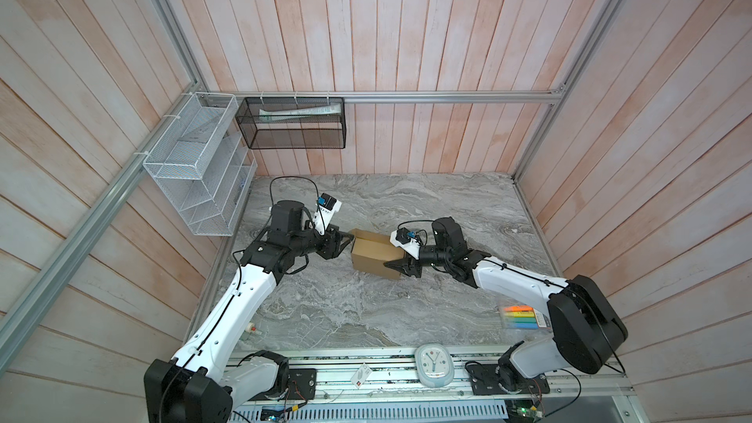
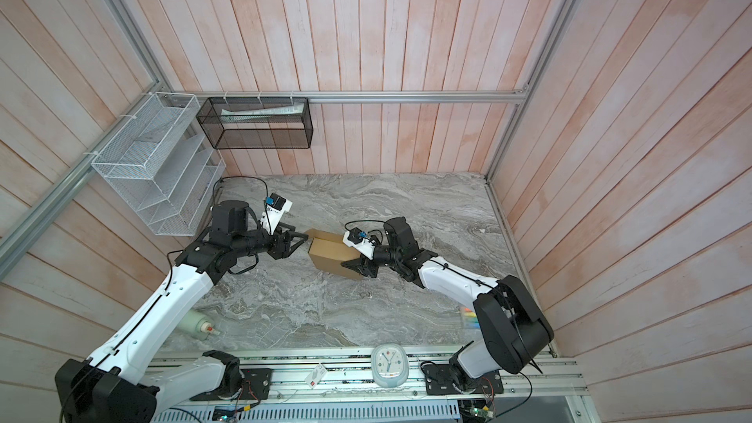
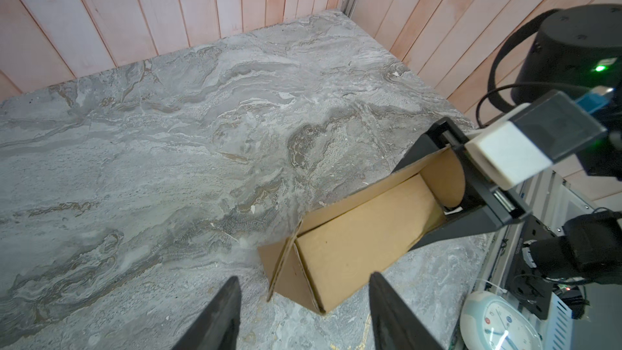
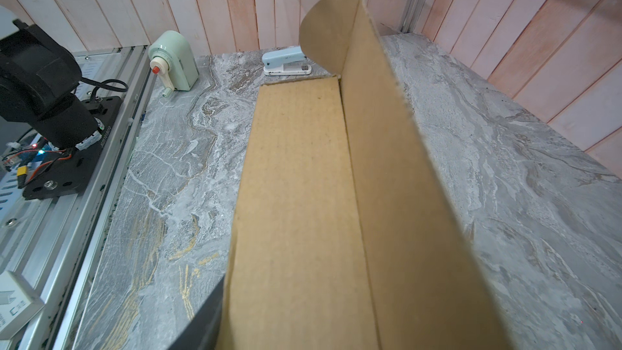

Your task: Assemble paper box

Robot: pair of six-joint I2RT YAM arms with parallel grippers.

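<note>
The brown cardboard box (image 1: 371, 257) stands in the middle of the table. Its long lid panel (image 4: 395, 175) rises along one side, and a rounded tab (image 4: 329, 33) sticks out at the far end. Close to the box's left end, my left gripper is open, with nothing between its fingers and the box end just beyond them. My right gripper straddles the opposite end, one finger along each long side. One right finger (image 4: 201, 325) shows at the box's edge; the other is hidden behind the cardboard, so firm contact cannot be judged.
A green sharpener-like device (image 4: 178, 58) and a blue stapler (image 4: 285, 60) stand on the left part of the table. A clock (image 1: 434, 365) sits on the front rail, and colored markers (image 1: 520, 316) lie at the right. Behind the box the table is clear.
</note>
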